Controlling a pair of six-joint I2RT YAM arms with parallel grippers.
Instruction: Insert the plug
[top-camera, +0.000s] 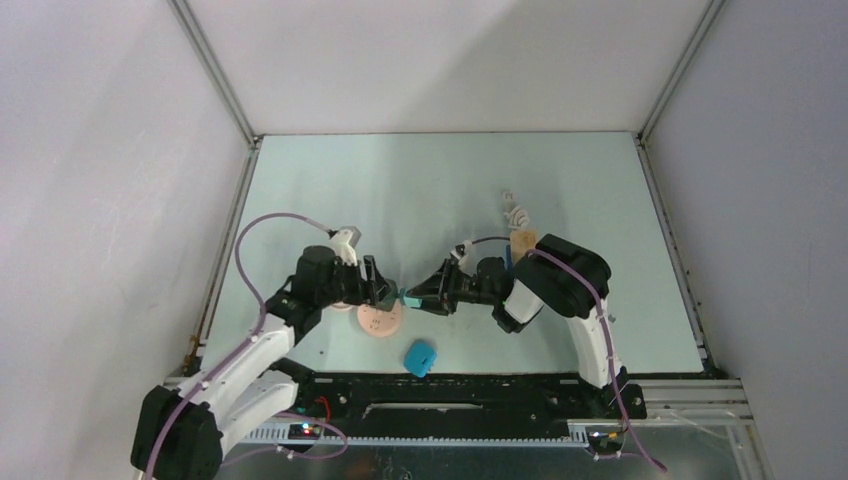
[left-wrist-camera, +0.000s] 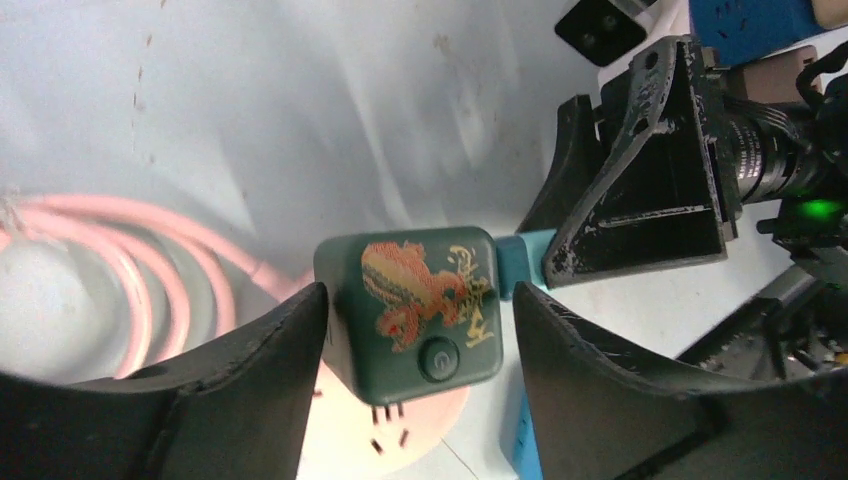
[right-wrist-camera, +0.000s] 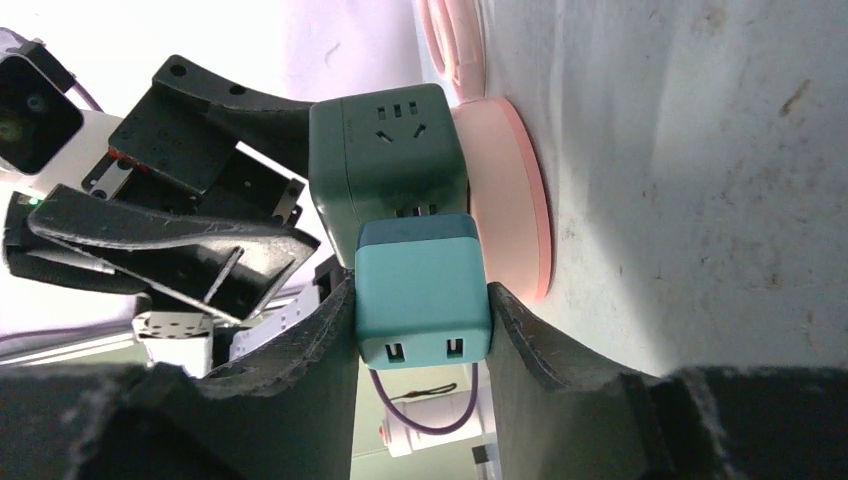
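Observation:
A green cube adapter (left-wrist-camera: 410, 300) with an orange print and prongs underneath sits over a round pink socket (top-camera: 380, 322). My left gripper has its fingers either side of it, part open, with a small gap visible at the right finger. My right gripper has a teal plug adapter (right-wrist-camera: 420, 290) between its fingertips, pushed up against the green cube's side. Whether prongs are inside slots is hidden.
A blue block (top-camera: 420, 357) lies at the front of the table. A coiled pink cable (left-wrist-camera: 160, 290) is left of the socket. A tan block (top-camera: 523, 240) and white cable (top-camera: 515, 213) are behind my right arm. The back of the table is clear.

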